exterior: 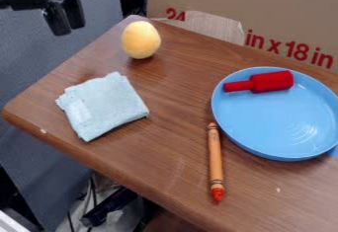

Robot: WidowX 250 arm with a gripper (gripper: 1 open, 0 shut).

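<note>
My gripper point(65, 19) hangs dark at the upper left, over the floor beyond the table's left edge; its fingers point down, and whether they are open is hard to tell. On the wooden table point(152, 177) lie a folded light-blue cloth point(102, 105), a yellow egg-shaped object point(141, 39) toward the back, an orange crayon point(215, 162) and a light-blue plate point(275, 126) at the right, with a red cylindrical object with a handle point(271, 81) on it.
A cardboard box point(251, 14) stands behind the table. The table is bare around the cloth and along the front. Cables and clutter lie on the floor at the lower left.
</note>
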